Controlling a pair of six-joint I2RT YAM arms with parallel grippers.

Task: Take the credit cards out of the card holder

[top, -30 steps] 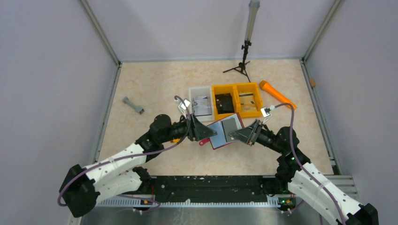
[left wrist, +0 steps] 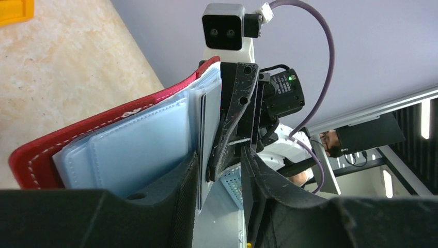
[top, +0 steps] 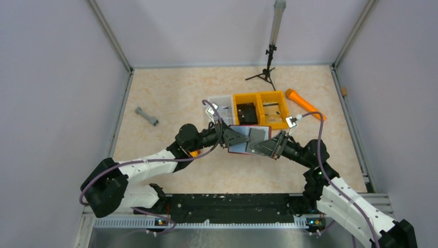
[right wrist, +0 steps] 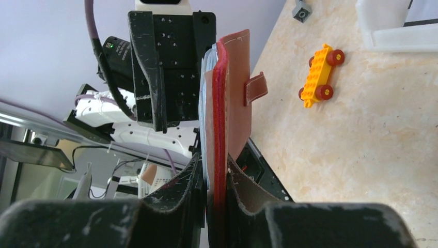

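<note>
A red-edged card holder (top: pixel 249 133) with light-blue inner pockets is held up between both grippers. In the left wrist view its red cover (left wrist: pixel 36 160) shows behind the blue pockets (left wrist: pixel 137 139), and thin card edges stand beside my left gripper, whose fingers are partly parted at the pockets' edge; whether they grip anything is unclear. In the right wrist view the holder (right wrist: pixel 235 88) stands edge-on between the fingers of my right gripper, which appears to hold it at its edge.
A white bin (top: pixel 219 101) and an orange two-compartment bin (top: pixel 261 95) sit behind the holder. A yellow toy car (right wrist: pixel 320 72), an orange microphone (top: pixel 304 103), a grey bar (top: pixel 146 116) and a tripod (top: pixel 266 73) also stand on the table.
My left gripper has moved rightward and up onto the card holder. The holder has turned from slanted to nearly level in the top view. The right arm has shifted only slightly.
</note>
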